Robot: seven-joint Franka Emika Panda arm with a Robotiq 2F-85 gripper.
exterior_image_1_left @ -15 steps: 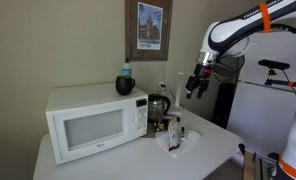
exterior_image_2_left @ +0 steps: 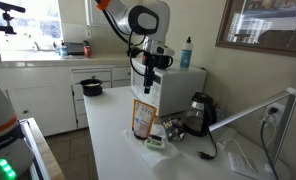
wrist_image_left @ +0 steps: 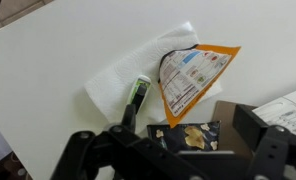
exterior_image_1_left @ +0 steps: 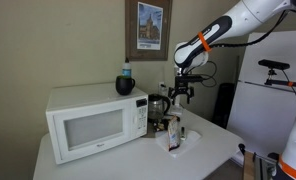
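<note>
My gripper hangs open above the table, its two dark fingers wide apart with no object held between them. Below it in the wrist view, an orange-edged packet (wrist_image_left: 191, 75) stands on a white paper towel (wrist_image_left: 113, 82). A green and white marker-like object (wrist_image_left: 139, 91) lies on the towel beside the packet. Close to the fingers, a dark patterned packet (wrist_image_left: 188, 136) is partly hidden. In exterior view 2 the orange packet (exterior_image_2_left: 143, 119) is upright in front of the gripper (exterior_image_2_left: 148, 82), which is higher up and apart from it.
A white microwave (exterior_image_1_left: 98, 128) carries a black mug (exterior_image_1_left: 125, 82). A kettle (exterior_image_1_left: 158, 106) stands behind the packets. In exterior view 2, a black pot (exterior_image_2_left: 91, 87) is on the far end of the table. The near table surface (exterior_image_2_left: 103, 150) is clear.
The arm has swung left in exterior view 1, bringing the gripper from the right side toward the kettle and packets. The objects on the table have stayed put.
</note>
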